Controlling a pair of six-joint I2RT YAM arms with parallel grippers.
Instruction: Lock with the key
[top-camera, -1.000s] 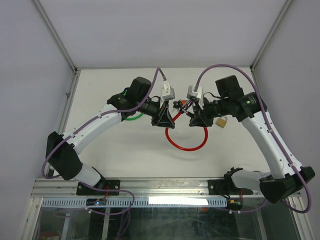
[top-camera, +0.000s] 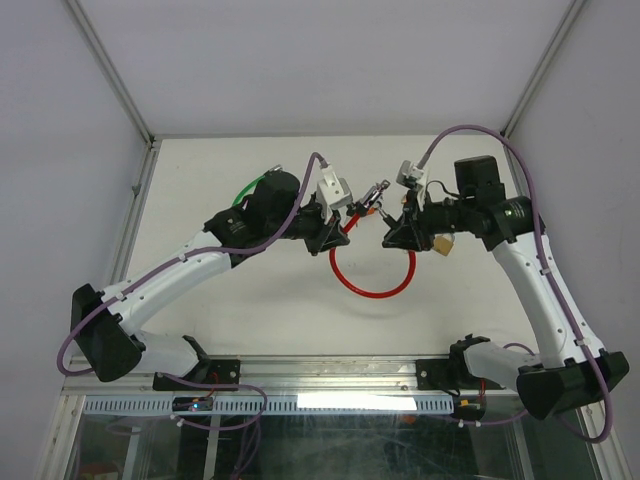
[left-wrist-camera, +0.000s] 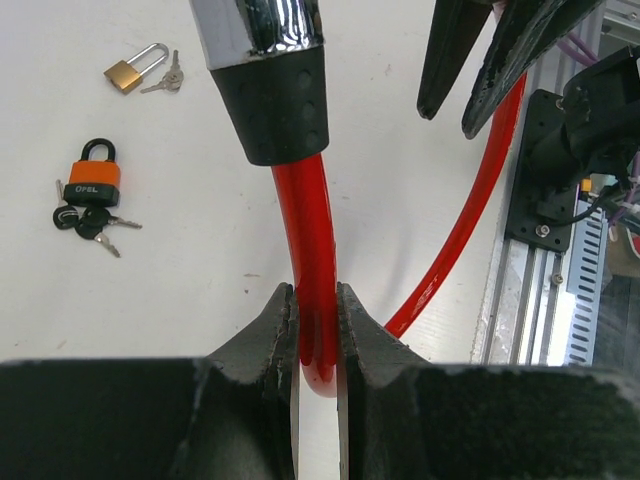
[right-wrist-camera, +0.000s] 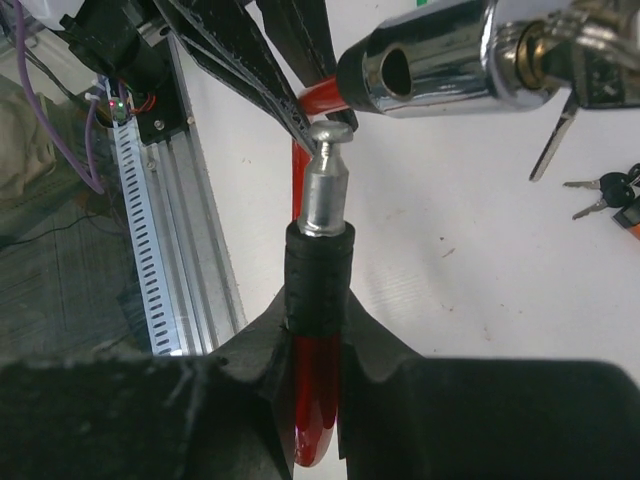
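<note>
In the top view, my left gripper (top-camera: 338, 240) is shut on the red cable just below the chrome lock head (top-camera: 375, 195). The red cable (left-wrist-camera: 312, 215) runs between its fingers, under the head's black collar (left-wrist-camera: 288, 110). My right gripper is shut on the cable's other end, by its black sleeve (right-wrist-camera: 318, 275). From that sleeve the silver pin (right-wrist-camera: 325, 190) points up, bare. Apart from it, above and to the right in the right wrist view, is the round hole (right-wrist-camera: 397, 72) in the lock head's side. A key (right-wrist-camera: 555, 135) shows below the head's far end.
On the white table lie a brass padlock (left-wrist-camera: 125, 77) with its keys (left-wrist-camera: 170, 75) and an orange-black padlock (left-wrist-camera: 93, 180) with black-headed keys. A green loop (top-camera: 248, 188) lies behind the left arm. The red cable hangs in a curve between the grippers.
A second ago the right gripper was close against the lock head. It moved right, pulling the pin end away. The left gripper has stayed almost in place.
</note>
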